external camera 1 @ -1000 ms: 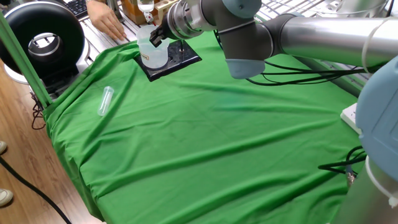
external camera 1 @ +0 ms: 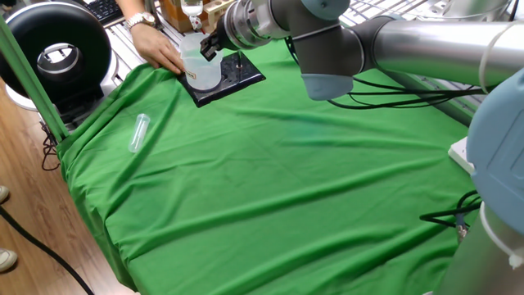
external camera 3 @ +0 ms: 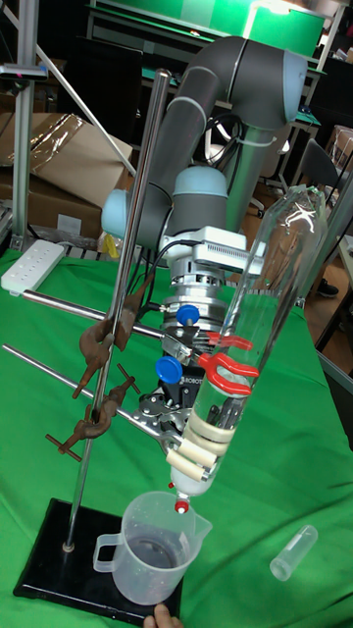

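Observation:
A translucent plastic beaker (external camera 1: 201, 75) with a handle stands upright on the black stand base (external camera 1: 246, 72). Above its mouth, in exterior view 3, a tilted glass vessel (external camera 3: 274, 278) is clamped to the metal rod (external camera 3: 124, 256). The vessel's lower end carries a white tip with a red knob (external camera 3: 181, 505). In exterior view 1 my gripper (external camera 1: 210, 49) reaches in from the right, its dark fingers by the beaker's upper rim. From exterior view 3 the gripper is mostly hidden behind the vessel and clamps, so whether it is open or shut is unclear.
A person's hand (external camera 1: 154, 45) is beside the beaker, fingertips at the base's edge. An empty clear tube (external camera 1: 139, 133) lies on the green cloth (external camera 1: 278, 188), which is otherwise largely bare. Red and blue clamp parts (external camera 3: 170, 370) crowd the space around the vessel.
The person's hand has come closer to the beaker and base, moving right and downward. My arm and gripper have shifted slightly right and down. Beaker and tube stay in place.

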